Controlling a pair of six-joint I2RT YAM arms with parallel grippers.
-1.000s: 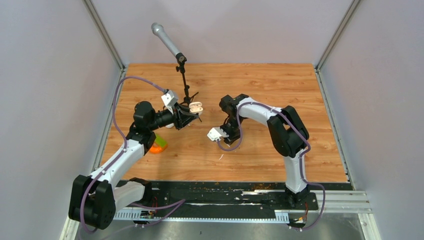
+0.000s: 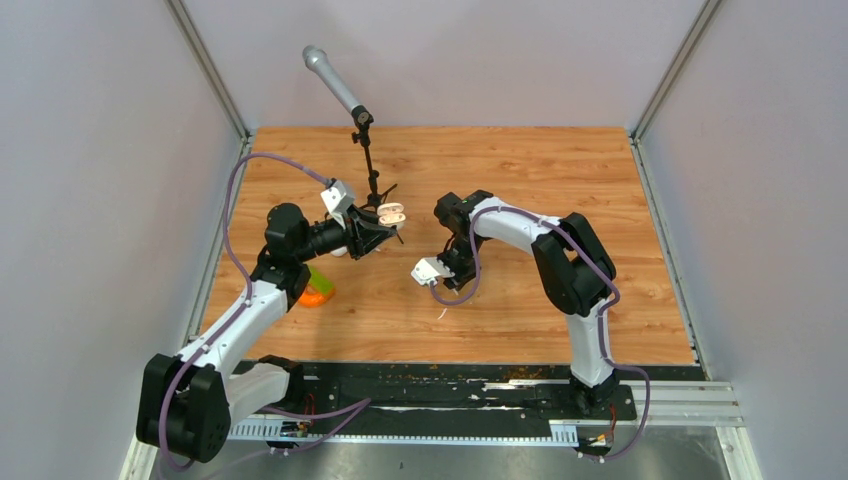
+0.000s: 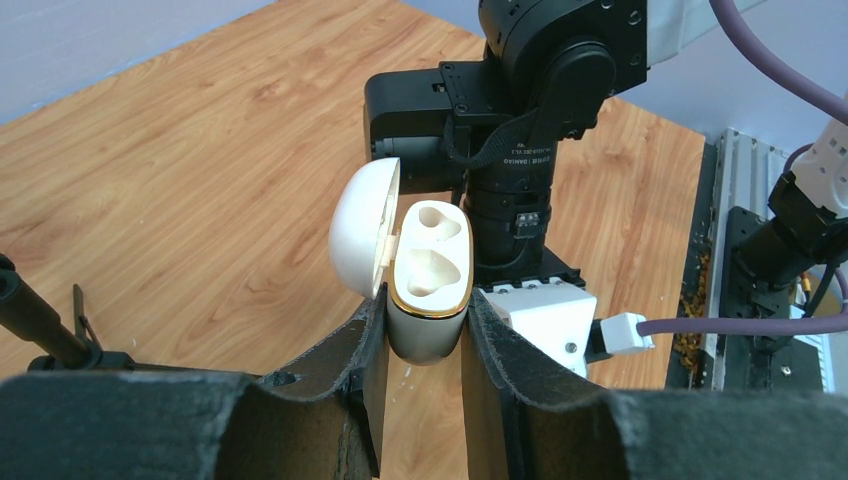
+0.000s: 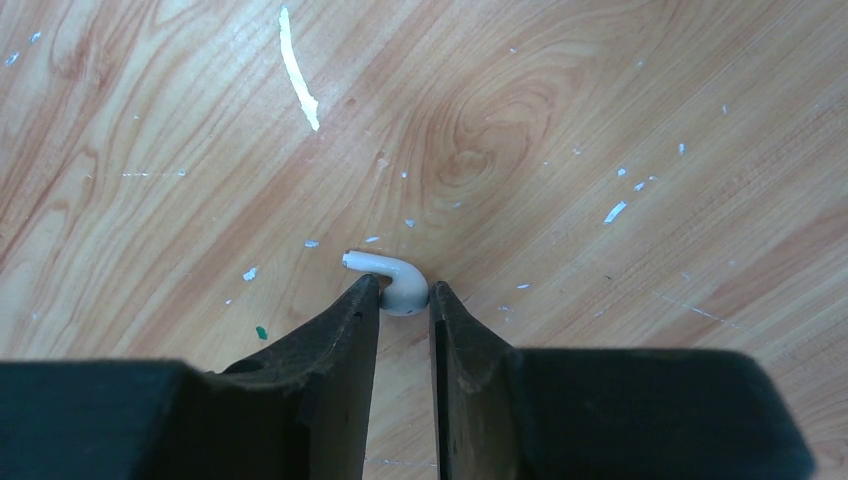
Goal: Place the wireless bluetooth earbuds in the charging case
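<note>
The open white charging case point(image 3: 432, 262) is held upright in my left gripper, which is shut on its lower body. Its lid point(image 3: 364, 225) stands swung out to the left, and both wells look empty. In the top view the case point(image 2: 391, 216) is held up near the middle of the table. A white earbud point(image 4: 385, 272) lies on the wood, its stem pointing left. My right gripper is down over it, a fingertip close on either side of its rounded head; whether both press on it, I cannot tell.
Behind the case stands a black stand with a grey rod point(image 2: 337, 82). A green and orange object point(image 2: 318, 287) sits beside the left arm. Pale scraps, among them a long white strip point(image 4: 296, 70), dot the wood. The table's right side is clear.
The left arm and the case have risen slightly.
</note>
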